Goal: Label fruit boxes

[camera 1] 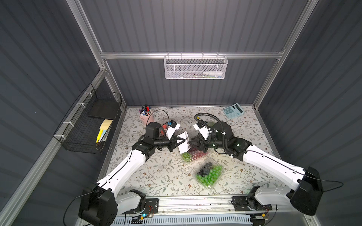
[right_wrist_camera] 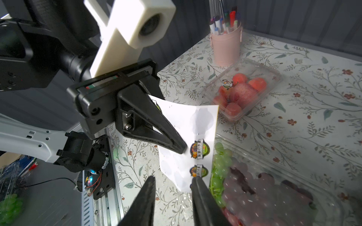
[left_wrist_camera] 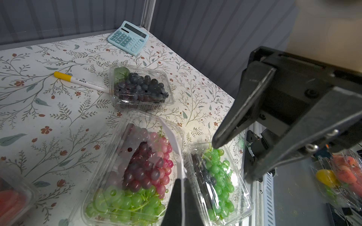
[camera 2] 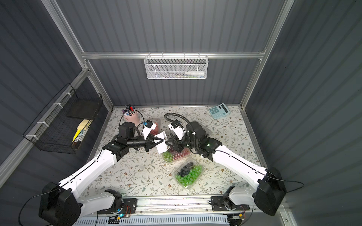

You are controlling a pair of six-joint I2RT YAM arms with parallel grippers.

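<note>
My left gripper (camera 1: 183, 140) is shut on a white sticker sheet (right_wrist_camera: 187, 124), which hangs upright with round fruit labels (right_wrist_camera: 199, 149) near its free edge. My right gripper stands open just short of that edge; nothing shows between its fingers. Below the sheet lies a clear box of red and green grapes (left_wrist_camera: 147, 169). Nearer the front edge is a box of green and black grapes (camera 1: 208, 174). A box of dark grapes (left_wrist_camera: 141, 86) sits farther back. The peach box (right_wrist_camera: 245, 94) at the back left bears one round label (right_wrist_camera: 227, 83).
A pink pen cup (right_wrist_camera: 226, 47) stands behind the peach box. A yellow-capped marker (left_wrist_camera: 81, 81) lies beside the dark grapes, and a calculator (left_wrist_camera: 129, 37) rests at the back right. The front left of the table is clear.
</note>
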